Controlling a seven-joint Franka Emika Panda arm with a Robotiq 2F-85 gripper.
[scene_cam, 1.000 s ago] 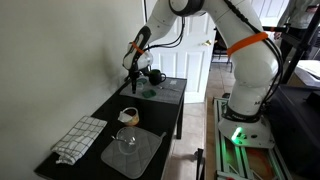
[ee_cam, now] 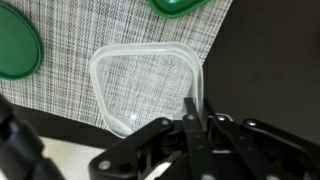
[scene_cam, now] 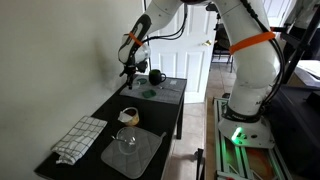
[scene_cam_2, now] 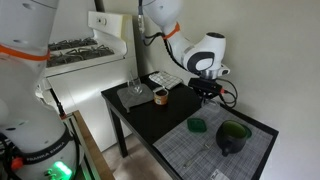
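In the wrist view a clear plastic container or lid with a rounded rim is seen over a grey woven mat. My gripper is shut on its near right edge. A green round lid lies on the mat at left, and part of a green dish shows at the top. In exterior view 1 my gripper is at the far end of the table, left of the green item. In exterior view 2 the gripper is above the mat's back edge; the clear piece is too small to make out.
A black pot stands on the mat right of the green item. Farther off are an open food can with an orange label, a clear bowl on a grey tray and a checkered cloth. Bare black table lies between the mat and the can.
The arm's end at the table's far end has shifted slightly and stands a little higher. The can, bowl, tray and cloth have stayed put.
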